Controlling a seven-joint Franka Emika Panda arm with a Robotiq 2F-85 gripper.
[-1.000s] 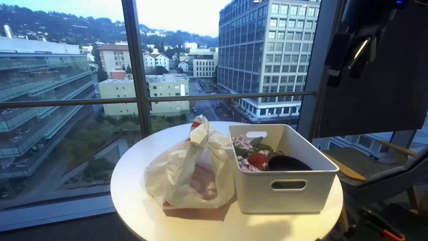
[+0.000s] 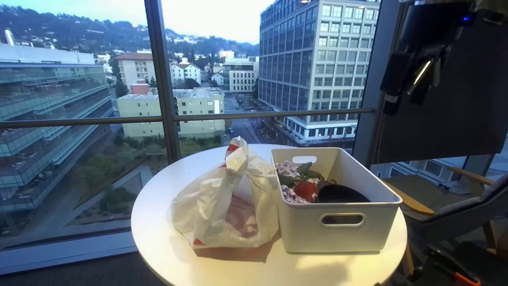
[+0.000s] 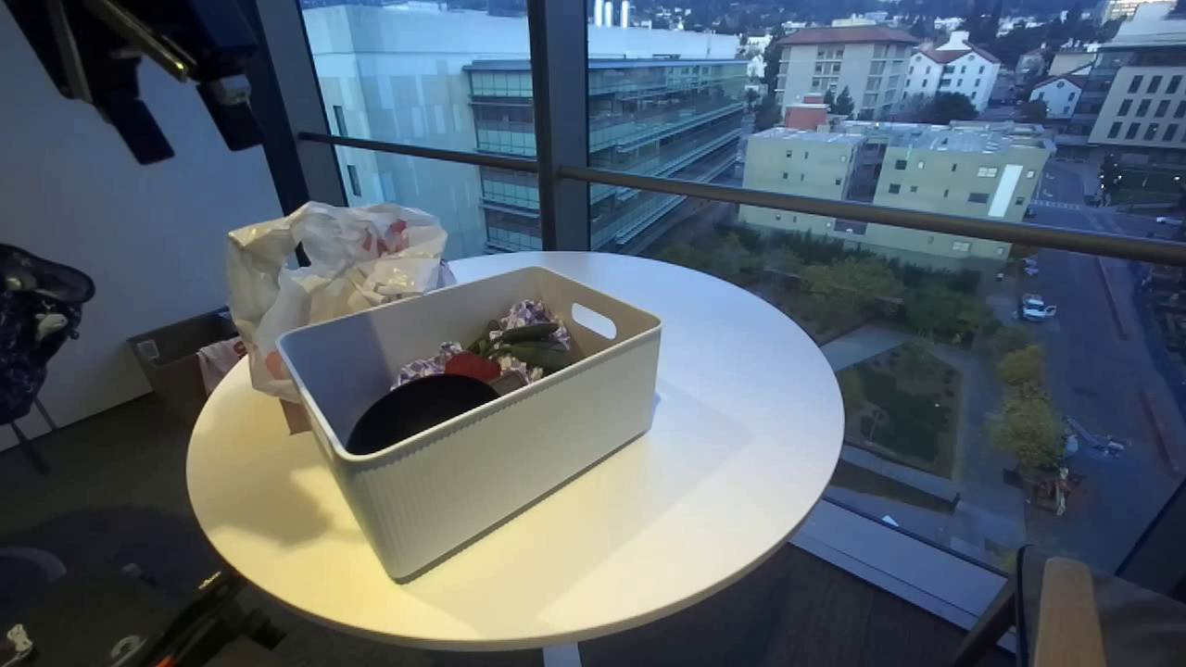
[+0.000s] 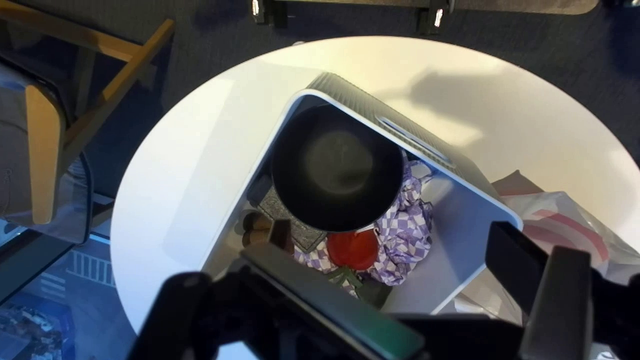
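High above the table, my gripper (image 2: 405,99) is open with nothing between its fingers; in exterior view 2 the gripper (image 3: 194,133) shows at the top left. A white bin (image 2: 339,240) stands on the round table. Inside the bin are a black bowl (image 4: 337,165), a red item (image 4: 354,249), purple-checked cloth (image 4: 406,240), a grey block (image 4: 273,207) and green leafy items (image 3: 536,354). Beside the bin sits a crumpled white plastic bag (image 2: 204,209) with red markings; its contents are mostly hidden. The wrist view looks down into the bin, its lower end covered by my fingers.
The white round table (image 3: 734,467) has free room on the side of the bin away from the bag. A chair (image 2: 447,209) with wooden arms stands close by. Windows with a metal rail (image 2: 271,115) rise behind the table.
In exterior view 1 my gripper has come down a little and shifted slightly left. The bin, its contents and the bag have not moved.
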